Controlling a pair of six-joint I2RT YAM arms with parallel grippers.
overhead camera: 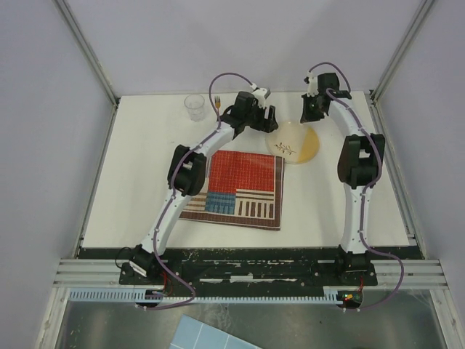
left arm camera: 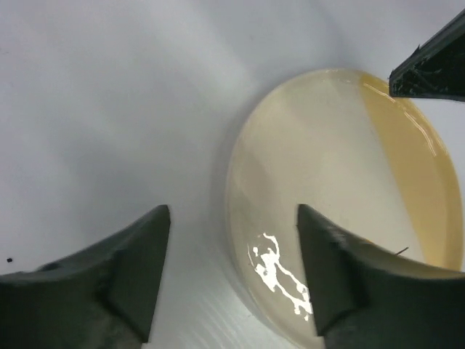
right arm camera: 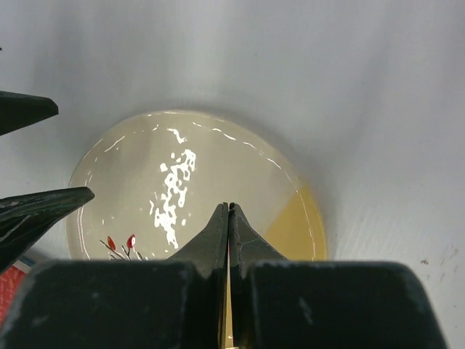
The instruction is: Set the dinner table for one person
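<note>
A cream plate with a yellow edge section and a painted sprig [overhead camera: 291, 154] lies flat on the white table. My left gripper [overhead camera: 272, 118] is open at the plate's upper left rim. In the left wrist view, the plate [left arm camera: 320, 160] has its rim showing between the spread fingers, with nothing gripped. Over the plate's far side, my right gripper is shut, its tips together and nothing visible between them. A red patterned placemat [overhead camera: 243, 174] lies nearer the arms, overlapped by the plate's edge or close against it.
Back left stands a clear glass [overhead camera: 195, 107], with a fork [overhead camera: 217, 103] lying flat beside it, partly hidden by the left arm. Free table shows on the far left and right of the plate. The two grippers are close together over the plate.
</note>
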